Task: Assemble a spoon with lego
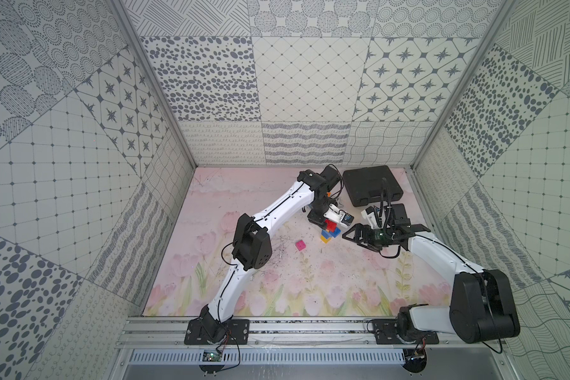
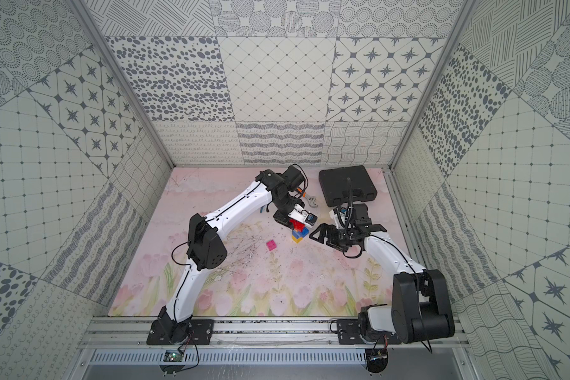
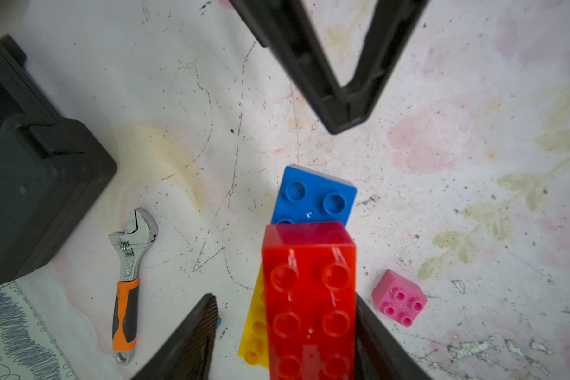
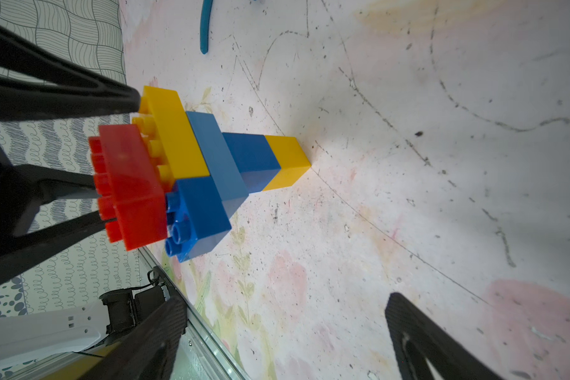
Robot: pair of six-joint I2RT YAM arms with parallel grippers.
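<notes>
A brick stack of red (image 4: pixel 135 186), yellow (image 4: pixel 177 139) and blue (image 4: pixel 202 215) pieces stands at the table's middle. My left gripper is over its top, the red brick between or just below its part-open fingers; whether it grips is unclear. In the right wrist view the left fingers reach round the stack's top end. My right gripper is open just right of the stack, empty between its fingertips. A loose pink brick (image 3: pixel 399 297) lies nearby on the table.
A black case (image 1: pixel 372 183) sits at the back right. An orange-handled wrench (image 3: pixel 127 304) lies between it and the stack. The front of the pink floral table (image 1: pixel 285 291) is clear.
</notes>
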